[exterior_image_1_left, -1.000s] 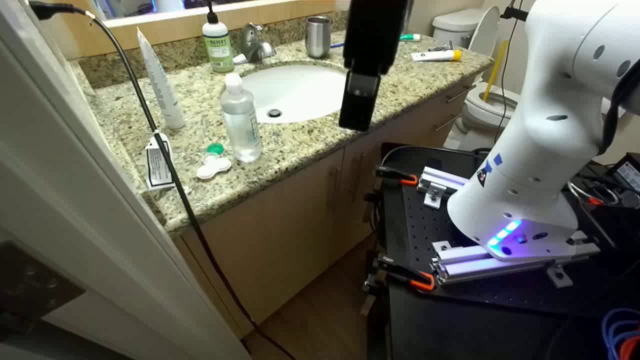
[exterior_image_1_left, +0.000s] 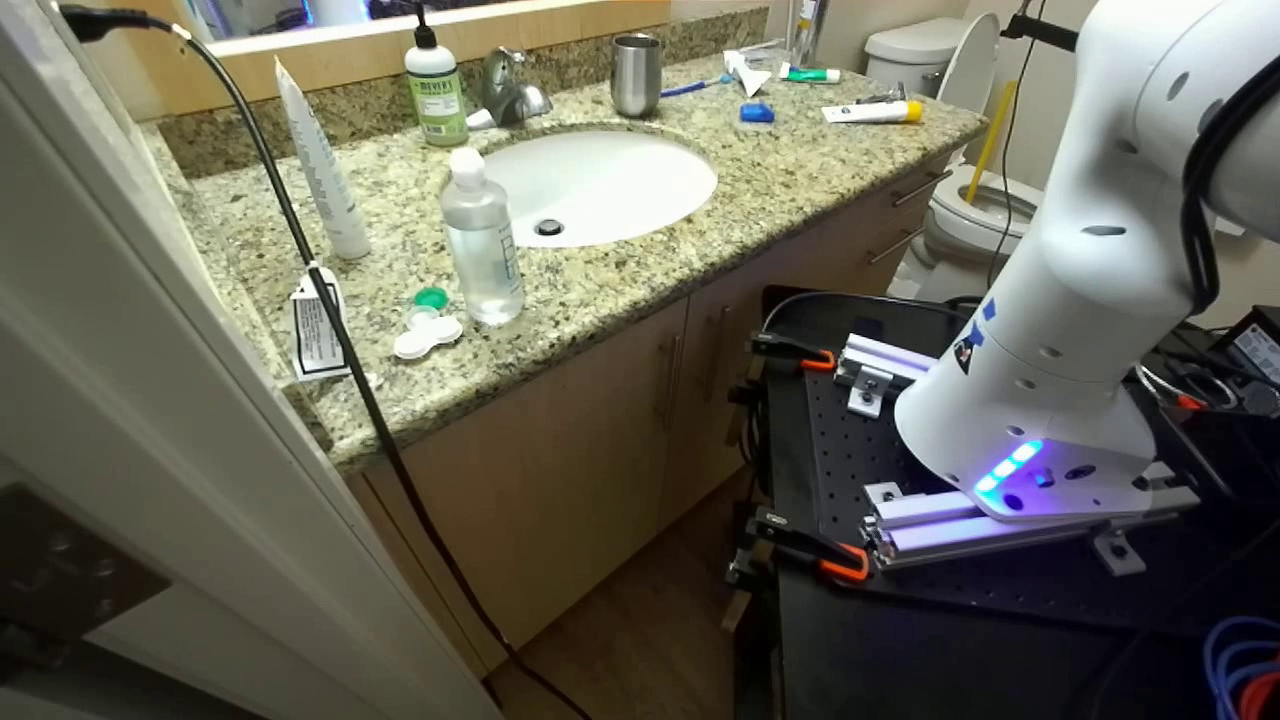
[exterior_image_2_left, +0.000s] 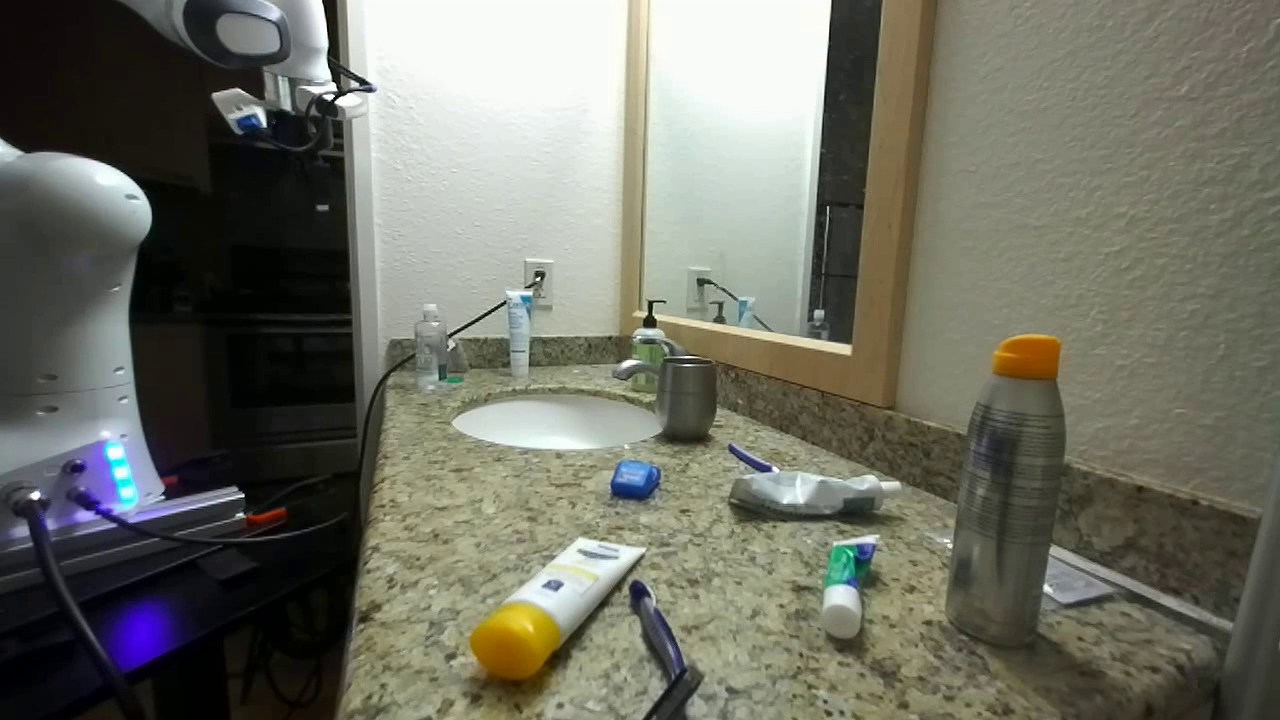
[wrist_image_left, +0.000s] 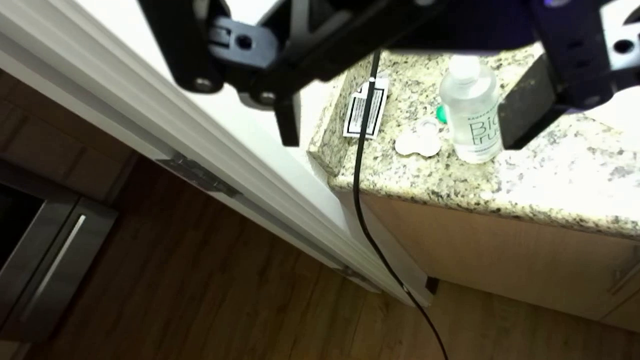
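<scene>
My gripper spans the top of the wrist view with its fingers wide apart, one finger (wrist_image_left: 528, 105) at the right and the other near the white door frame. Nothing is held between them. Beyond the right finger stands a clear bottle (wrist_image_left: 471, 114) with a white cap, upright on the granite counter (exterior_image_1_left: 396, 390). Left of it lies a white contact lens case (wrist_image_left: 418, 140) with a green lid (exterior_image_1_left: 431, 296) beside it. In exterior view 2 the gripper (exterior_image_2_left: 318, 168) hangs high at the upper left, dark and hard to make out.
A black cable (exterior_image_1_left: 360, 372) runs down past a paper tag over the counter's left end. A white tube (exterior_image_1_left: 321, 174), a soap bottle (exterior_image_1_left: 434, 90) and a steel cup (exterior_image_1_left: 636, 74) stand around the sink (exterior_image_1_left: 612, 180). Several toiletries lie at the counter's far end.
The arm's upper part has shifted; the counter objects look unmoved.
</scene>
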